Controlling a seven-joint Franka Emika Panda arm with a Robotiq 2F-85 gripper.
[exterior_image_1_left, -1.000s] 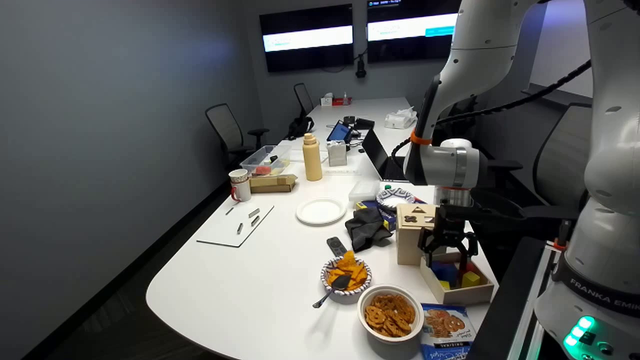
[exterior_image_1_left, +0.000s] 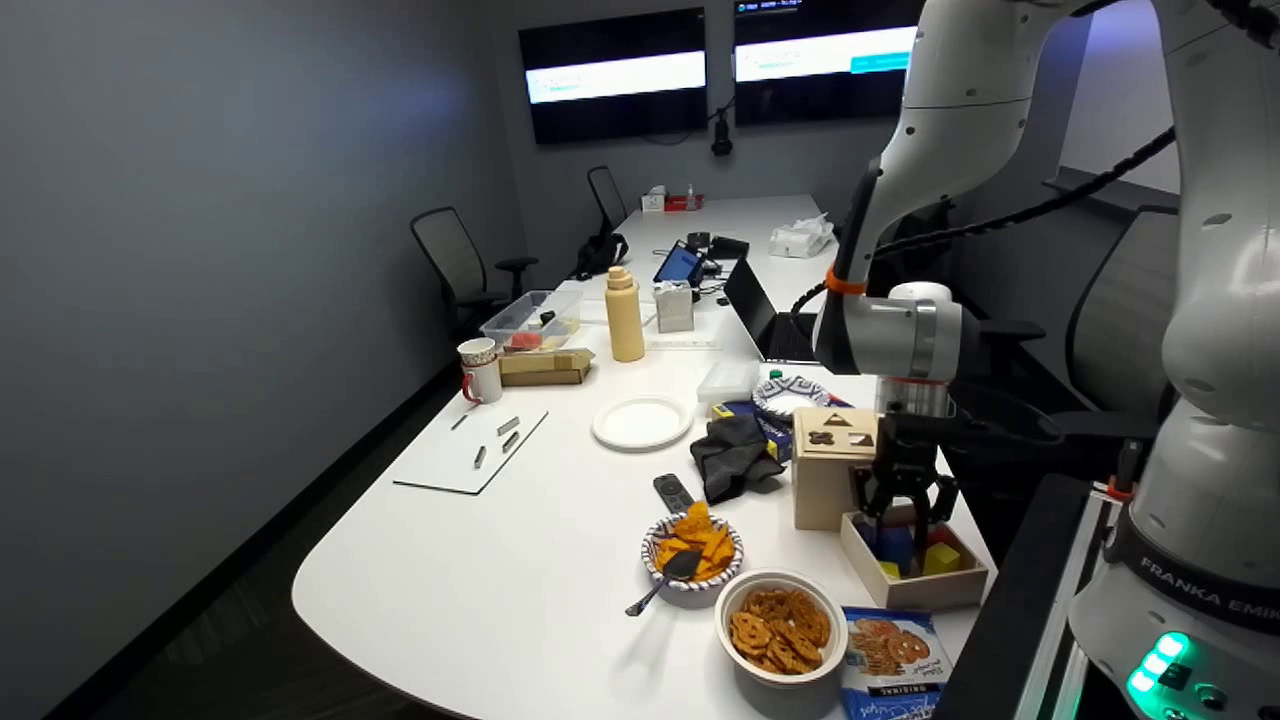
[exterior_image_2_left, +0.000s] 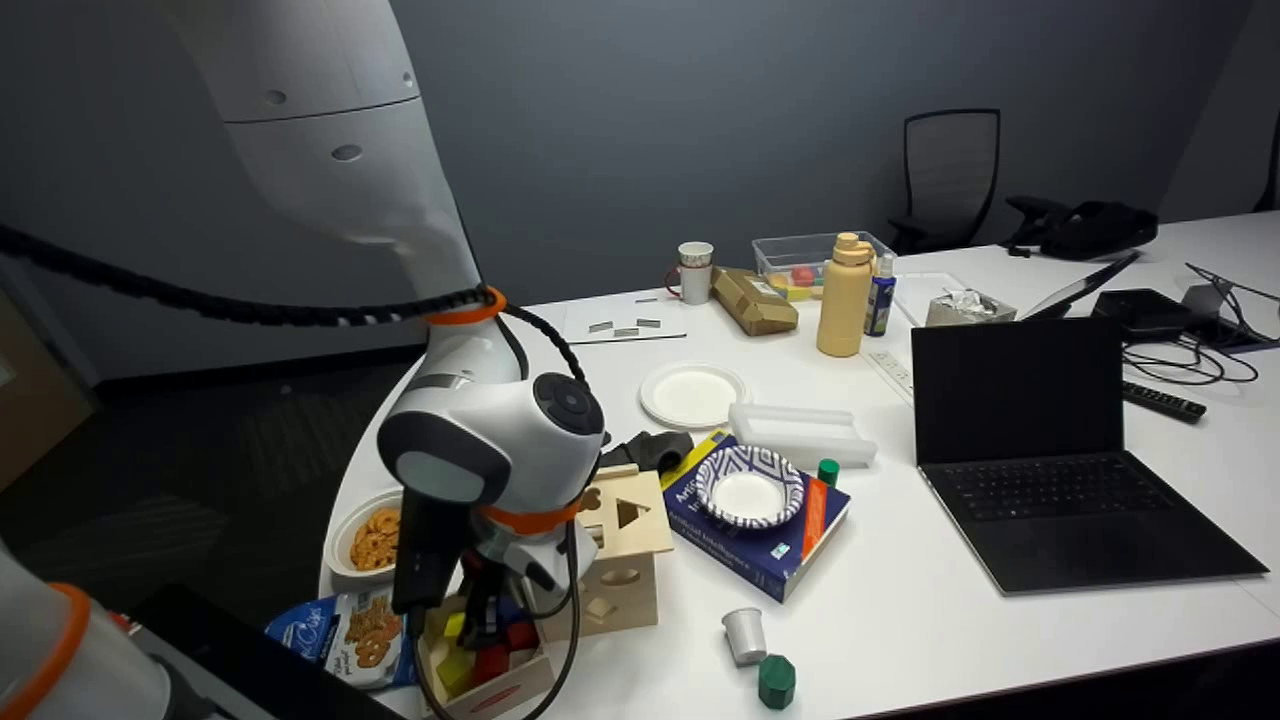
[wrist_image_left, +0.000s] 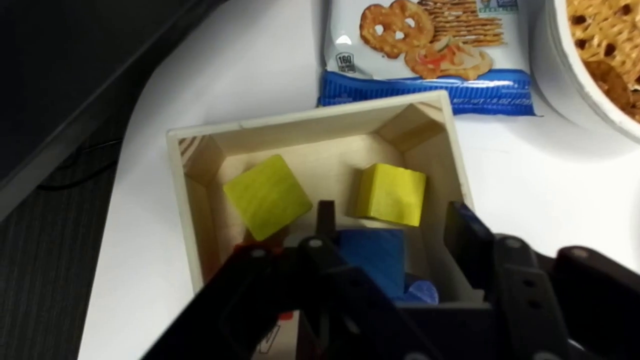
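Note:
My gripper reaches down into an open wooden box (exterior_image_1_left: 872, 576) at the table's right edge. Its fingers (wrist_image_left: 460, 231) stand apart, astride a blue block (wrist_image_left: 375, 255). A gap shows between the block and the right finger; the left finger is close to the block's other side. Toward the box's far end in the wrist view lie two yellow blocks, a tilted one (wrist_image_left: 268, 197) and an upright one (wrist_image_left: 393, 195). Red pieces (exterior_image_2_left: 489, 662) and a small blue round piece (wrist_image_left: 423, 292) are partly hidden under the gripper.
Against the box stands a wooden shape sorter (exterior_image_1_left: 822, 492) with cut-out holes. A pretzel bag (exterior_image_1_left: 890, 660) and a white bowl of pretzels (exterior_image_1_left: 780, 626) sit close by. Farther over are a chip bowl with spoon (exterior_image_1_left: 692, 552) and a dark cloth (exterior_image_1_left: 729, 458). The table's left front is clear.
The gripper has come down deeper into the box around the blue block. Its fingers are closer together than a second ago. Other things on the table look unmoved.

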